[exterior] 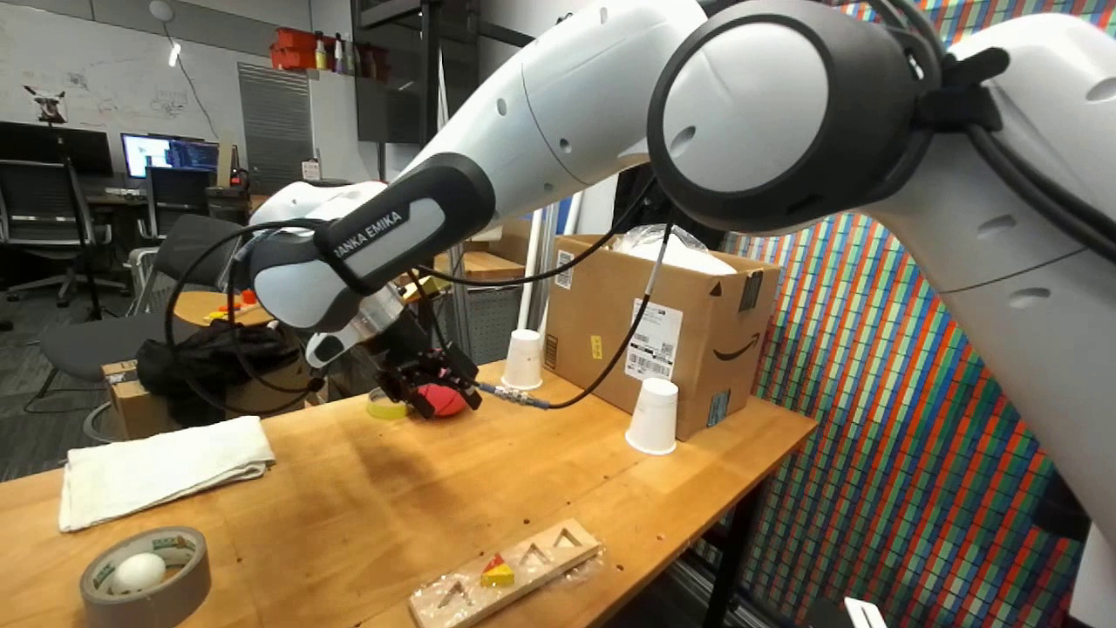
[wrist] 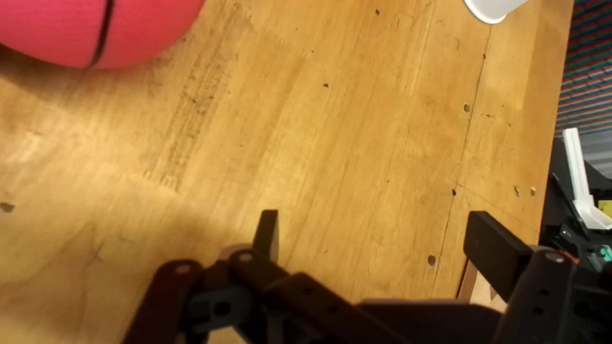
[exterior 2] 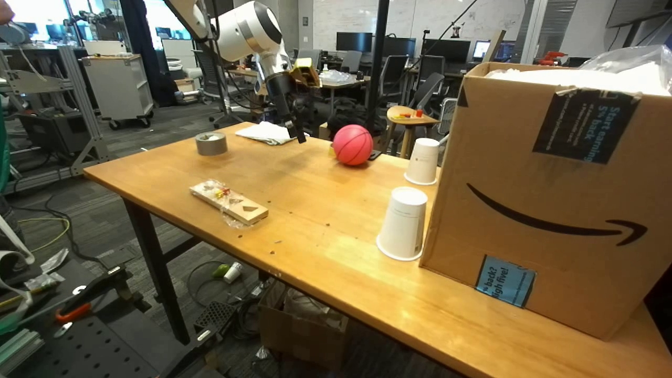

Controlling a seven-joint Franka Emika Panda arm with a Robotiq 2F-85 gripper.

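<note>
My gripper is open, its two black fingers wide apart with only bare tabletop visible between them. A pinkish-red ball [exterior 2: 353, 145] with dark seams rests towards the table's far edge. In the wrist view the ball [wrist: 132, 28] fills the upper left corner, clear of both fingers. Exterior view 2 has the gripper [exterior 2: 299, 137] above the table, to the left of the ball. From exterior view 1 the gripper [exterior: 439, 392] hangs tilted in front of the ball [exterior: 444, 401] and partly hides it.
Grey tape [exterior: 145, 576] encircles a white round object [exterior: 139, 572]; a folded white cloth [exterior: 162, 469] lies beyond. A wooden shape board [exterior: 507, 576] lies near the front edge. Two upturned white cups [exterior: 654, 417] stand by a cardboard box [exterior: 596, 314]. The table's middle is clear.
</note>
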